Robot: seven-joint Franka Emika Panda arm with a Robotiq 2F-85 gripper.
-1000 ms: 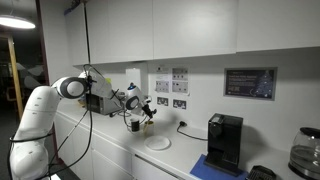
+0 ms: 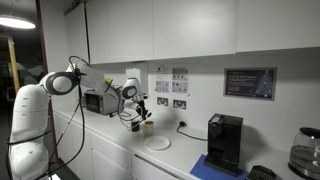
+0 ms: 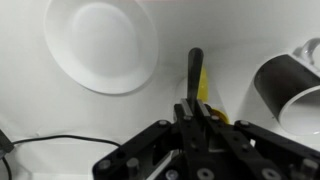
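Note:
In the wrist view, my gripper is shut on a slim object with a dark handle (image 3: pixel 195 72), which points up toward the top of the view. Its lower part is hidden by the fingers. Behind it shows something yellow (image 3: pixel 203 85), partly covered by the gripper. A round white plate (image 3: pixel 100 45) lies to the upper left, apart from the held object. To the right is a dark mug (image 3: pixel 277 82) with a pale inside. From outside, the gripper (image 2: pixel 140 105) hangs above the counter near the mugs, left of the plate (image 2: pixel 158 143).
A microwave (image 2: pixel 97 102) stands behind the arm at the left. A black coffee machine (image 2: pixel 224 140) on a blue mat and a glass jug (image 2: pixel 306 153) stand to the right. A black cable (image 3: pixel 65 138) lies on the counter.
The arm has drawn back to the left, and the gripper stands higher above the counter than before. The plate and the appliances have not moved.

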